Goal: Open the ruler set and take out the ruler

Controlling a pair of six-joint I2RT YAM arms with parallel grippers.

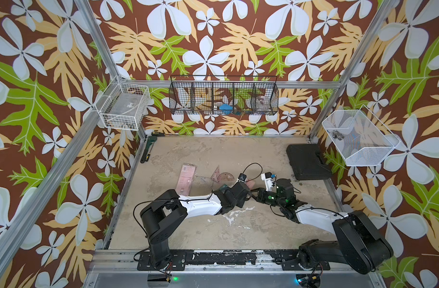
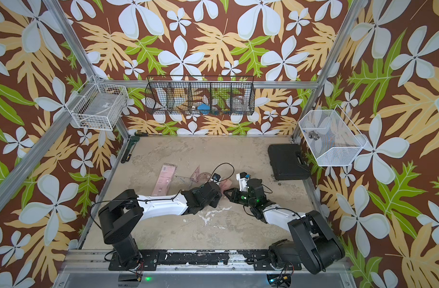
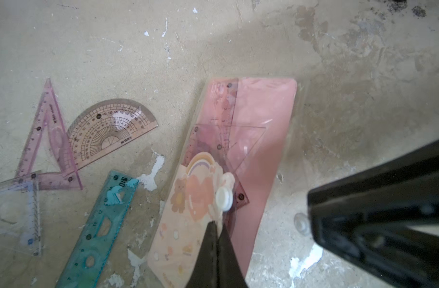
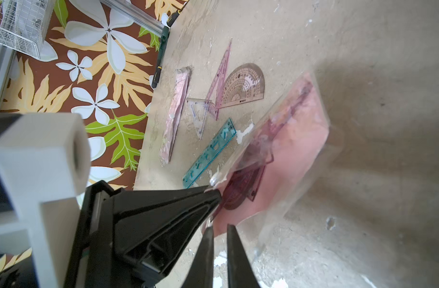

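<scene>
The clear pouch with pink backing [image 3: 272, 124], the ruler set, shows a pink ruler [image 3: 227, 103] and a set square through its film. In the right wrist view the pouch [image 4: 296, 144] is tilted up off the table, its near edge pinched by my left gripper, which is shut. My left gripper covers part of the pouch's flowered flap [image 3: 181, 225] in its own wrist view. My right gripper is partly open in front of the pouch's lower edge, with nothing clearly between its fingers.
Loose on the table lie a teal ruler [image 4: 209, 153], a protractor [image 4: 243, 85], a pink set square [image 4: 219, 81] and a clear one [image 4: 197, 115]. A pink packet [image 1: 185, 178] lies farther left. A black case [image 1: 305, 162] sits back right.
</scene>
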